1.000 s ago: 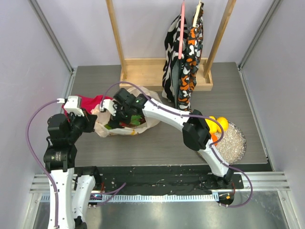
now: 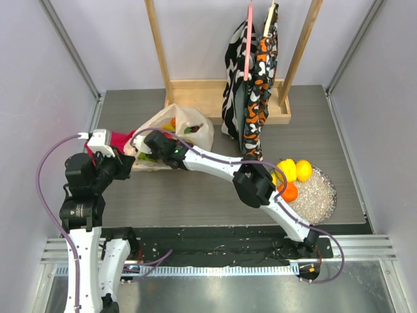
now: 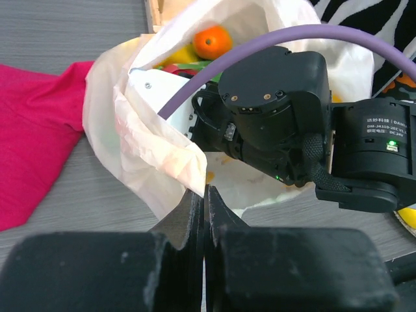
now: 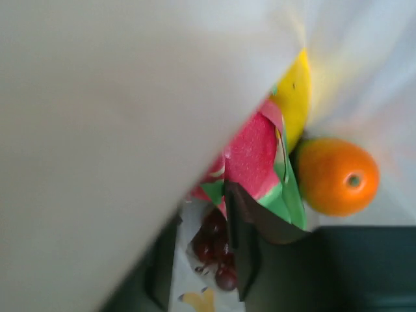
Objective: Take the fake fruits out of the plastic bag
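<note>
The white plastic bag (image 2: pixel 199 134) lies open at the back left with fruits inside. My left gripper is shut on the bag's pinched edge at its front left side. My right gripper is inside the bag, part open. A pinkish-red fruit with green leaves (image 4: pixel 252 156) lies just beyond its fingertips, and dark red grapes (image 4: pixel 211 244) show through the gap. An orange (image 4: pixel 338 175) and a yellow fruit (image 4: pixel 296 97) lie to the right of the red one. Pale bag plastic covers the left part of the right wrist view.
A round speckled tray (image 2: pixel 317 199) at the right has several yellow and orange fruits on or beside it. Patterned bags (image 2: pixel 254 98) hang from a wooden rack (image 2: pixel 195 98) at the back. Red cloth (image 3: pixel 32 140) lies left of the bag. The front middle table is clear.
My right arm has shifted left, with its gripper deeper in the bag. The bag's opening has changed shape, and its right side has bunched up. The left arm is nearly still.
</note>
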